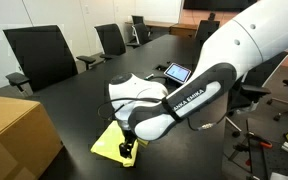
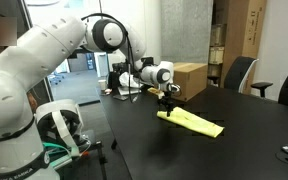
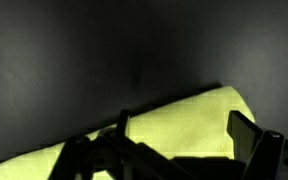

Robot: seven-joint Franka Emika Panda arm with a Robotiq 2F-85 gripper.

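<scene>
A yellow cloth (image 1: 114, 146) lies on the dark table, stretched out as a long strip in exterior view 2, where the cloth (image 2: 192, 122) reaches to the right of the gripper. My gripper (image 1: 127, 151) is over the cloth's near end in exterior view 1. In exterior view 2 the gripper (image 2: 166, 109) stands at the cloth's left end. The wrist view shows the open gripper with its fingers spread wide above the cloth (image 3: 189, 123), whose rounded edge runs between them. Whether the fingertips touch the cloth cannot be told.
A cardboard box (image 1: 20, 140) stands at the table's left in exterior view 1. Black chairs (image 1: 42, 58) line the far side. A tablet-like device (image 1: 177, 73) lies farther back. Bare table (image 2: 174, 155) surrounds the cloth.
</scene>
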